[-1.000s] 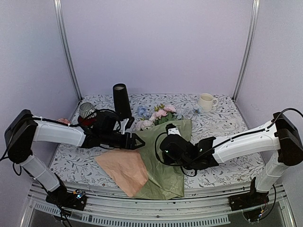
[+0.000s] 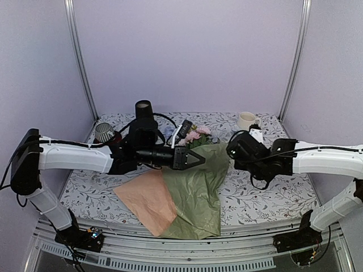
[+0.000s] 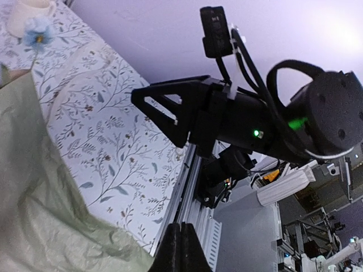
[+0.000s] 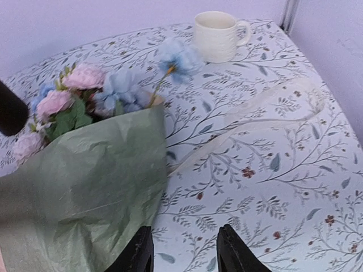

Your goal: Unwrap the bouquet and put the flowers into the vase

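Note:
The flowers, pink roses [image 2: 194, 136] and blue blooms [image 4: 181, 56], stick out of the far end of a green paper wrap [image 2: 198, 195]. Behind my left arm stands a tall black vase [image 2: 144, 107], its lower part hidden. My left gripper is shut above the wrap, and nothing shows between its fingers. To the right of the wrap, over bare table, my right gripper has its fingers apart with nothing between them. Its two separated fingers also show from the side in the left wrist view.
A white mug [image 2: 247, 120] stands at the back right. Near it a sheer ribbon [image 4: 244, 127] trails over the table. At the back left is a striped cup [image 2: 104, 132] by a red item. A peach sheet [image 2: 148, 198] lies left of the green wrap. The right table side is mostly clear.
My left gripper has moved right and toward the back, over the wrap. The right gripper has moved away rightward and back, off the wrap. The flowers and vase look unmoved.

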